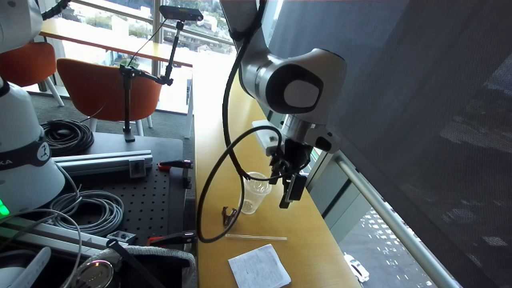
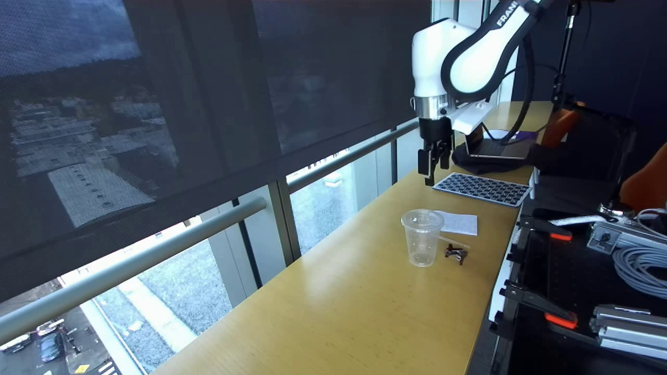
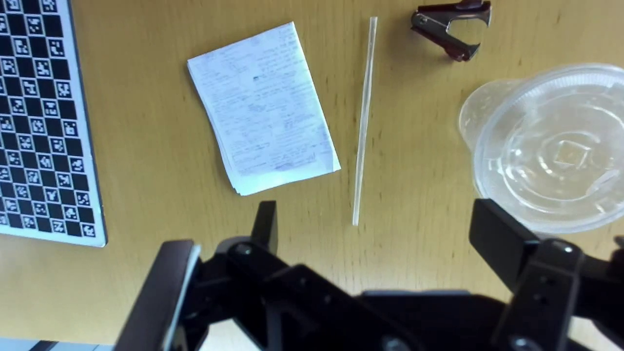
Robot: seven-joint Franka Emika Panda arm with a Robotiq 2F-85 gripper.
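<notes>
In the wrist view my gripper is open above the wooden table point(image 3: 421, 175), its fingers point(image 3: 267, 225) wide apart and nothing between them. A clear straw point(image 3: 363, 126) lies on the wood, its near end toward the gap. To its right stands a clear plastic cup point(image 3: 550, 152) with a see-through lid; the right finger comes close to its rim in this view. A dark staple remover point(image 3: 449, 26) rests beyond the cup. Left of the straw is a folded, written-on paper point(image 3: 266, 111). Exterior view 2 shows the gripper point(image 2: 436, 169) well above the tabletop.
A black-and-white patterned board point(image 3: 44, 123) lies left of the paper. Behind it in exterior view 2 sits a laptop point(image 2: 500, 147). A metal rail point(image 1: 393, 211) and window run along one table side, a black workbench point(image 1: 144, 197) along the other. A hanging cable point(image 1: 204, 192) loops near the arm.
</notes>
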